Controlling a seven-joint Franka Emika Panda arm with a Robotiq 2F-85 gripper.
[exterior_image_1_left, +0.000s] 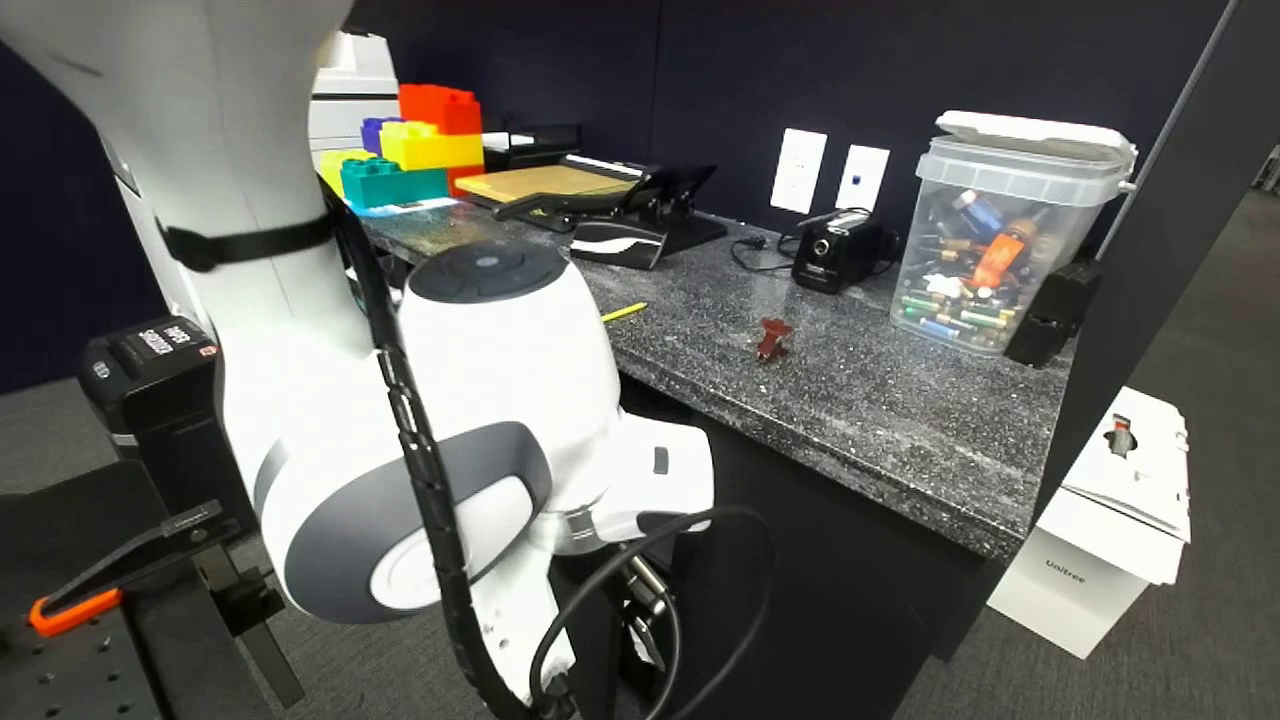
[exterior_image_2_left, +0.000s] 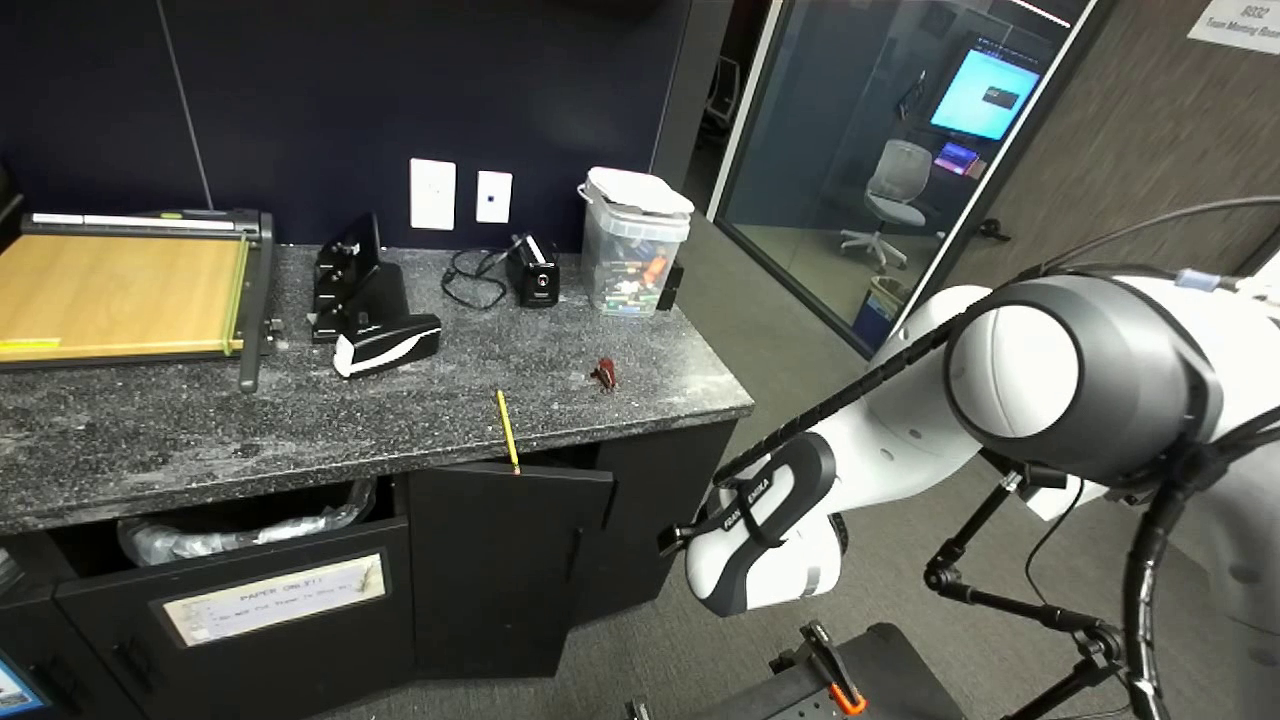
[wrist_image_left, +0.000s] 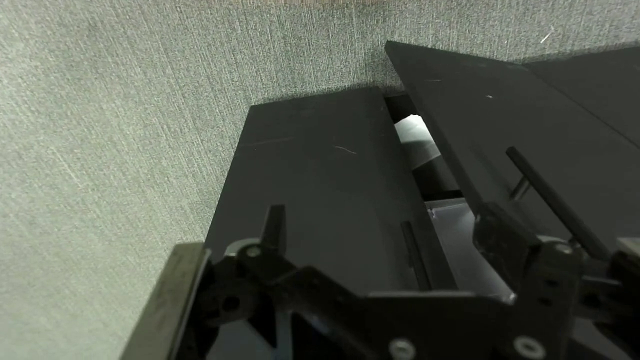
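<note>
My gripper is open, its two dark fingers wide apart with nothing between them. Beyond the fingers, the wrist view shows a black cabinet door (wrist_image_left: 480, 102) standing ajar, with a bar handle (wrist_image_left: 552, 198). Beside it is another black door (wrist_image_left: 324, 180) with its own handle (wrist_image_left: 414, 255). White material (wrist_image_left: 414, 129) shows in the gap. From exterior view 1, the white arm hangs low in front of the cabinet and hides most of the gripper. A yellow pencil (exterior_image_2_left: 506, 426) lies across the counter's front edge.
On the grey counter (exterior_image_2_left: 672, 360) sit a dark red clip (exterior_image_2_left: 605, 373), a black sharpener (exterior_image_2_left: 535, 274), a stapler (exterior_image_2_left: 386, 347) and a clear bucket (exterior_image_2_left: 632, 246). A paper trimmer (exterior_image_2_left: 120, 288) is farther left. Carpet floor (wrist_image_left: 120, 150) lies open beside the doors.
</note>
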